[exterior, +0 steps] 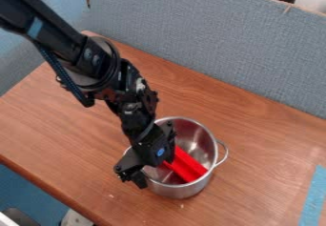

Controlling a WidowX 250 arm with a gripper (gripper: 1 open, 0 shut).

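A steel pot (199, 134) with side handles stands on the wooden table, a bright red object (186, 167) lying inside it. My black gripper (145, 171) reaches down over the pot's left side, its lower part at or inside the rim. The arm comes in from the upper left and covers the pot's left part. The fingertips are dark against the dark body, so whether they are apart or hold anything is unclear.
The wooden table (254, 173) is bare to the right and left of the pot. A padded grey wall runs along the back. A blue tape strip (314, 196) lies at the right edge.
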